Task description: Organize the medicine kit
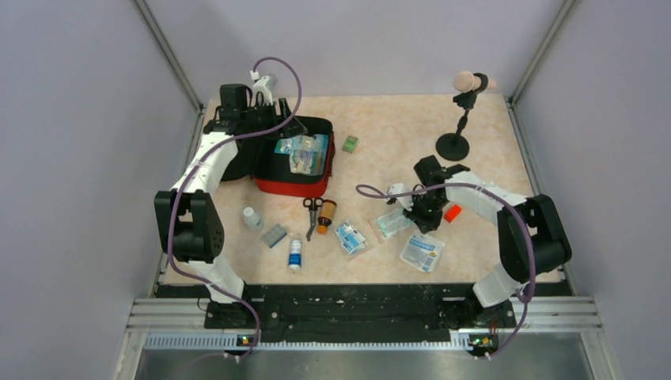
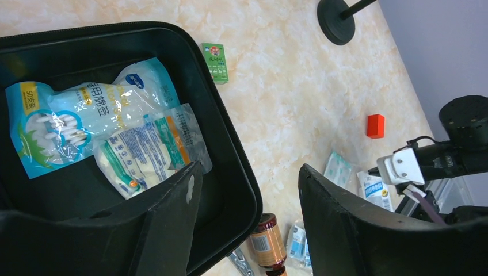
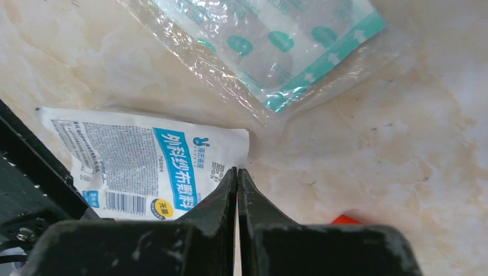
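Observation:
The white-and-blue gauze packet [image 3: 124, 158] lies flat on the table, near the front right in the top view [image 1: 422, 252]. My right gripper is shut with its bare fingertips together, at the packet's right corner; nothing is between them. A clear bag with green print [image 3: 288, 46] lies just beyond. My left gripper stands open and empty above the red-and-black kit case [image 1: 293, 188]. Inside the case are a cotton swab bag [image 2: 69, 129] and a second clear packet [image 2: 144, 155].
Around the case lie a green box [image 1: 350, 144], scissors [image 1: 311, 218], a brown bottle [image 1: 327, 215], a white bottle [image 1: 252, 219], a blue-labelled bottle [image 1: 295, 253], a blister pack [image 1: 274, 235] and a blue packet [image 1: 350, 237]. A red block [image 1: 453, 213] sits by the right arm. A black stand [image 1: 453, 146] rises behind.

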